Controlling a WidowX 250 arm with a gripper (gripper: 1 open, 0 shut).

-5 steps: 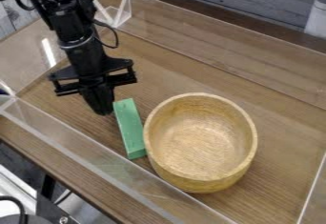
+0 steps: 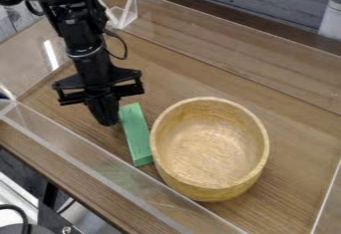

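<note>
My black gripper hangs at the left of the view over the wooden table, its tip just left of a green rectangular block. It looks shut, with nothing visible between its fingers. The block lies flat, close against the left side of a round light-yellow bowl, which looks empty. Whether the gripper tip touches the table or the block is hard to tell.
Clear plastic walls edge the table at front and left. A white cylinder stands at the back right by a grey backboard. The table is clear behind and right of the bowl.
My gripper has shifted very slightly down over the last second. The block and bowl look unmoved.
</note>
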